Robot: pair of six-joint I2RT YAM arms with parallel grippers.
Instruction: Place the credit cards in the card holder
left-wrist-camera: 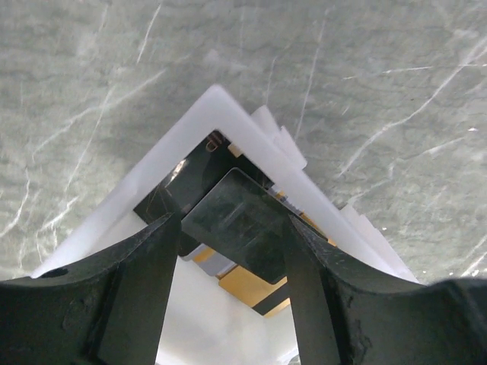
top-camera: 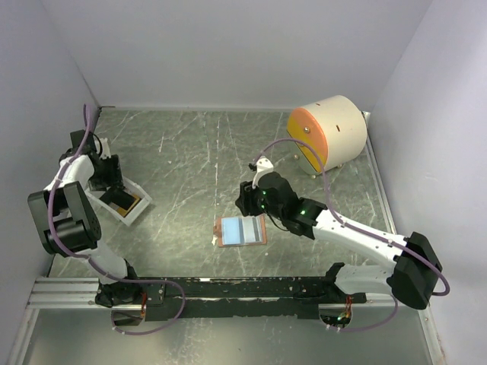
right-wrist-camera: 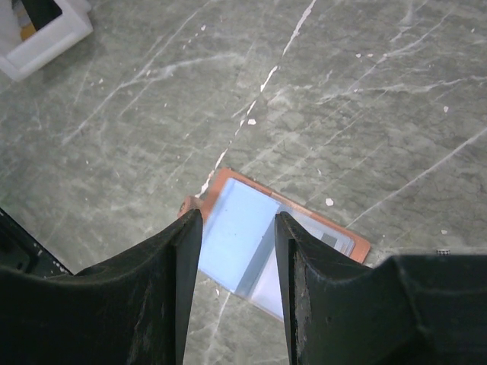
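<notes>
Several cards lie overlapping in a white tray; on top is a black card [left-wrist-camera: 242,223], with a gold card [left-wrist-camera: 255,289] partly showing under it. Directly over the tray is my left gripper, its fingers spread and the black card visible below the gap. The card holder [top-camera: 242,231] lies flat and unfolded near the table's front, brown-edged with pale blue and clear pockets. My right gripper stands open above it, nothing between the fingers. Whether the left fingertips touch the card I cannot tell.
The white tray [top-camera: 140,214] sits at the table's left side, its raised walls around the cards. A cream and orange drum-shaped object [top-camera: 342,135] rests at the back right. Bare grey marbled table lies between tray and holder.
</notes>
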